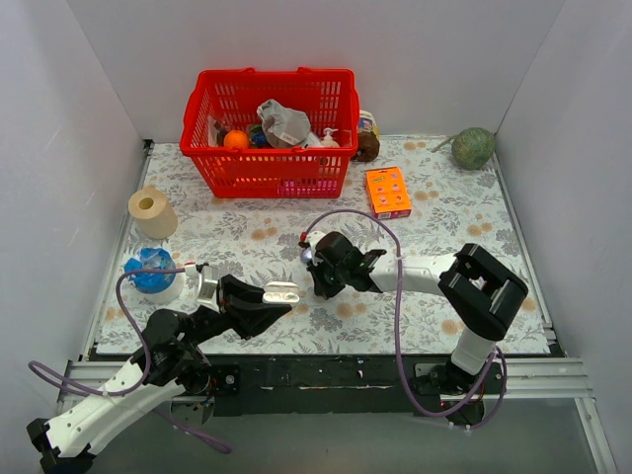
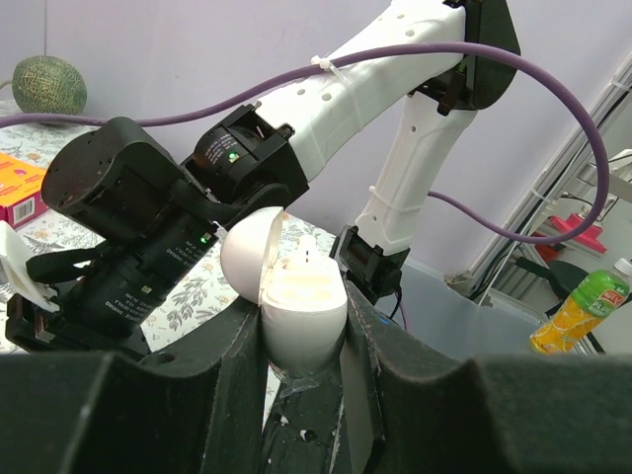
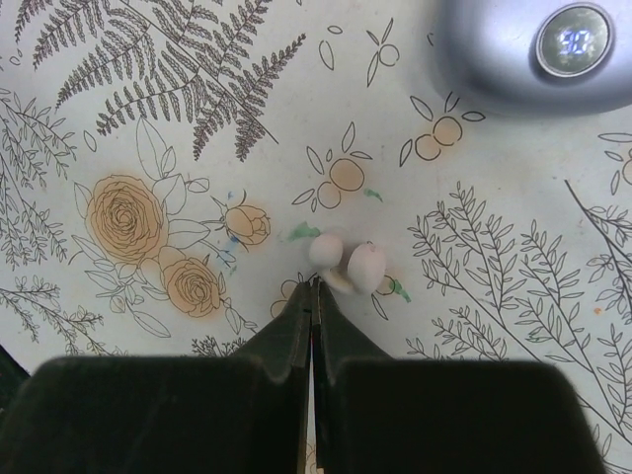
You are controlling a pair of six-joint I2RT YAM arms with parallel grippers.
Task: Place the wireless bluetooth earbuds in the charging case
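Note:
The white charging case (image 2: 302, 296) is clamped in my left gripper, its lid swung open. In the top view the same case (image 1: 280, 293) sits in the left gripper (image 1: 276, 300) near the table's front edge. My right gripper is shut, with nothing visible between its fingers. Just past its tips, small pinkish-white rounded earbud parts (image 3: 366, 267) lie on the floral cloth; whether they are one earbud or two, I cannot tell. From above, the right gripper (image 1: 321, 289) hides them. The slots inside the case are not clear.
A lavender rounded device with a small display (image 3: 543, 59) lies beyond the earbud parts. Farther back stand a red basket (image 1: 272, 178) and an orange box (image 1: 388, 192). A paper roll (image 1: 152, 212) and a blue bag (image 1: 150, 272) are at the left.

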